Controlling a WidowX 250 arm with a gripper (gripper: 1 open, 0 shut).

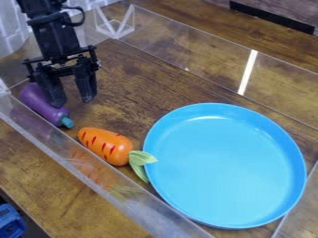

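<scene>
The black gripper (59, 84) is at the upper left with its two fingers apart and open, above a purple toy eggplant (44, 105) that lies along the left wall. An orange toy carrot (104, 144) with green leaves lies in the middle of the lower left, beside a large blue plate (224, 165) on the right.
Clear plastic walls (174, 58) border the dark wooden surface (155, 88). Free wood shows behind the plate and right of the gripper. A small blue object (7, 223) sits outside the wall at the bottom left.
</scene>
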